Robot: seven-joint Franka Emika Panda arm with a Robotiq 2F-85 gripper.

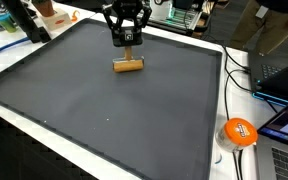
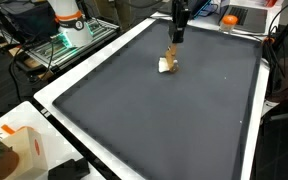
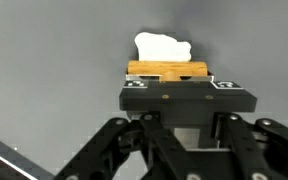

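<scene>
A wooden mallet-like tool has a crosswise cylindrical head and a short upright handle. My gripper is shut on the handle, directly above the head. In exterior view 2 the tool stands above or against a small white piece on the dark board; whether they touch I cannot tell. From the wrist, the white piece shows an uneven outline just beyond the wooden head, which covers part of it. The black fingers hide most of the handle.
The dark board is otherwise clear. An orange-lidded container stands on its right rim. Cables and a keyboard lie farther right, and clutter fills the back left corner.
</scene>
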